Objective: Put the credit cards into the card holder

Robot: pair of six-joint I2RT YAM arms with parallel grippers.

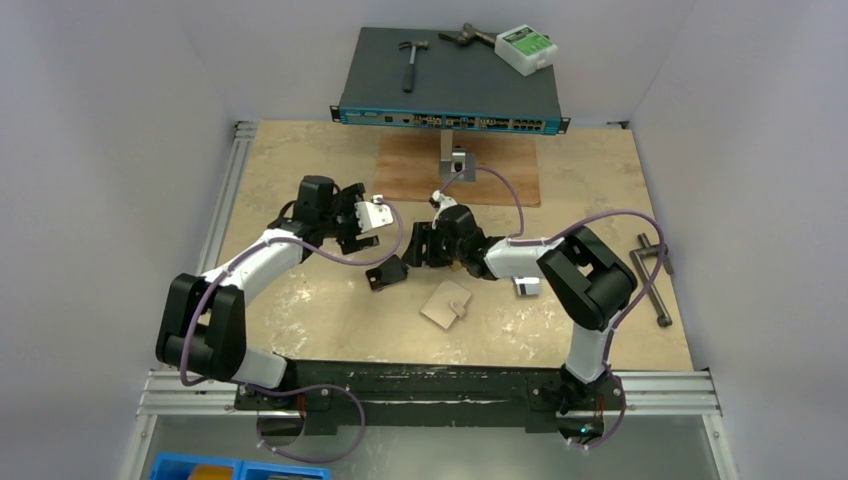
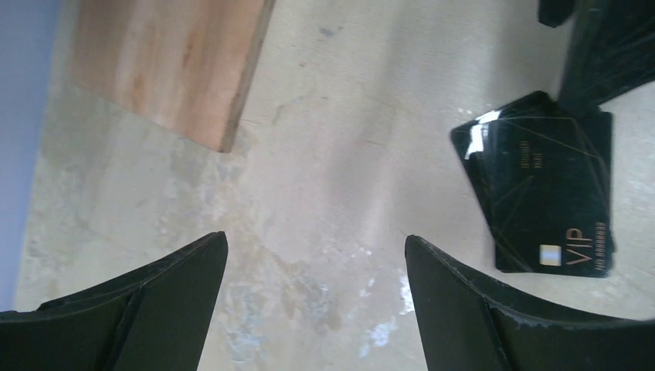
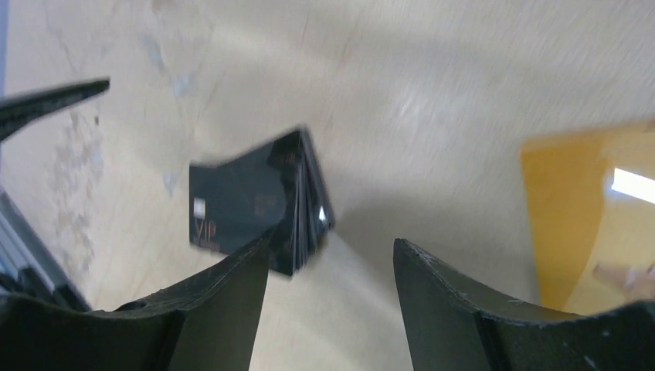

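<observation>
Two flat black pieces, overlapping at an angle, lie on the table: a black card (image 2: 548, 185) with a whitish chip and "VIP" print, over another dark piece. In the top view this black stack (image 1: 386, 274) sits between the arms. My left gripper is open, up and left of it, empty. My right gripper stands apart-fingered just beside the stack, with nothing visibly held between its fingers. A beige flat holder with a clasp tab (image 1: 446, 304) lies toward the front. One gold card (image 3: 571, 224) shows at the right wrist view's edge.
Beneath the right forearm lies a white-and-dark card (image 1: 527, 287). A wooden board (image 1: 400, 180) with a metal stand is at the back. Metal tools (image 1: 652, 285) lie far right. The front-left table is free.
</observation>
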